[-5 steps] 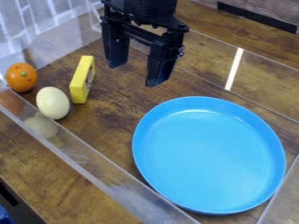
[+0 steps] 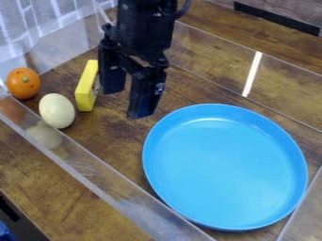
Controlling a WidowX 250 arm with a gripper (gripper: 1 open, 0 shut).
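Note:
My dark gripper (image 2: 130, 89) hangs open over the wooden table at the upper middle, its arm coming down from the top edge. It is just right of a yellow block (image 2: 87, 85). A white egg (image 2: 56, 111) and an orange fruit (image 2: 23, 83) lie to the left. I see nothing held between the fingers.
A large blue plate (image 2: 224, 166) fills the lower right. A clear plastic rail runs along the lower left. The table's back right is bare apart from a white strip (image 2: 250, 73).
The gripper has shifted left and turned, moving closer to the yellow block. The objects on the table have not moved.

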